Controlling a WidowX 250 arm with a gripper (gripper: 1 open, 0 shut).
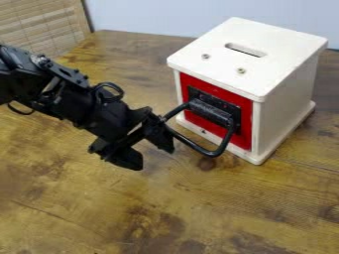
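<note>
A white wooden box [276,77] with a slotted top stands on the right. Its red front panel [199,87] carries a black latch plate and a black U-shaped handle [209,151] that sticks out toward the lower left. My black gripper [142,144] is at the left of the handle, its fingers apart and angled down. It is very close to the handle's left end; whether they touch is unclear. I see nothing held between the fingers.
The brown wooden table [199,213] is clear in front. A woven panel [40,30] lies at the back left behind the arm.
</note>
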